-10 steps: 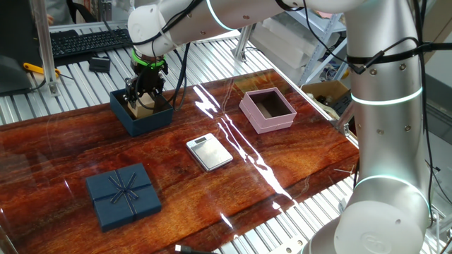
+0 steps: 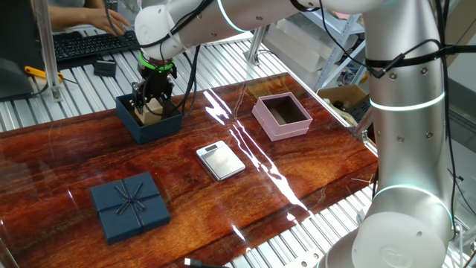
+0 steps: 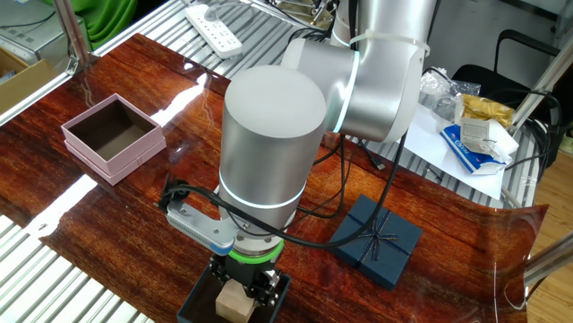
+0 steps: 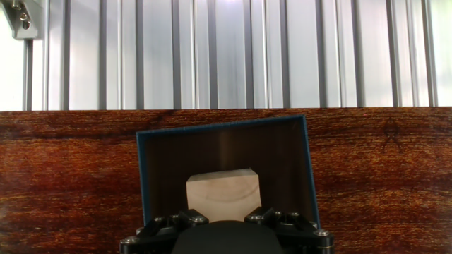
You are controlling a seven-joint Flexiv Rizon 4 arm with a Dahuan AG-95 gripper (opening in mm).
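A pale wooden block (image 4: 224, 197) is inside the open dark blue box (image 2: 141, 132), level with or below its rim as far as shows. My gripper reaches down into this box, with one finger on each side of the block. The fingertips cover the block's near corners in the wrist view, and whether they press on it cannot be made out. In exterior view 2 the block (image 3: 235, 302) shows under the dark fingers. Its underside is hidden.
A blue lid with a ribbon bow (image 2: 130, 206), a small silver scale (image 2: 221, 160) and an open pink box (image 2: 282, 117) sit apart on the brown wooden board. Metal slats (image 4: 226, 56) lie beyond its edge. A person's hand (image 2: 111, 21) is near the keyboard.
The arm, gripper, block and boxes have not visibly moved. Only the person's hand in the background has shifted, over the keyboard.
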